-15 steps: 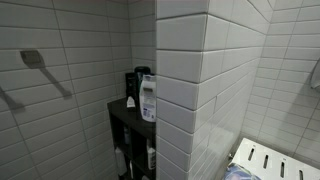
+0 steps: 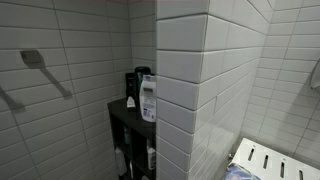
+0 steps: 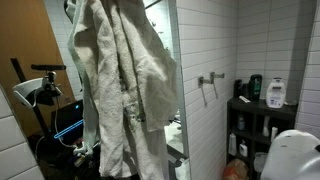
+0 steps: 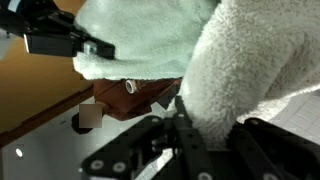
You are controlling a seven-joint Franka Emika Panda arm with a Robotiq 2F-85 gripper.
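A large off-white towel (image 3: 128, 85) hangs in long folds across the left half of exterior view 2. Up close, it fills the upper right of the wrist view, with a fold of towel (image 4: 205, 95) running down into my gripper. The dark fingers are shut on this bunched fold, and cloth covers the fingertips. A second, greener-looking stretch of cloth lies at the top of the wrist view. Exterior view 1 does not show the gripper.
A black shelf (image 3: 250, 108) holds a white jug (image 3: 276, 93) and dark containers. Metal hooks (image 3: 207, 79) stick out from the white tiled wall. A black fixture (image 4: 62, 38) touches or nears the cloth in the wrist view. A white slotted surface (image 2: 272, 161) lies at lower right.
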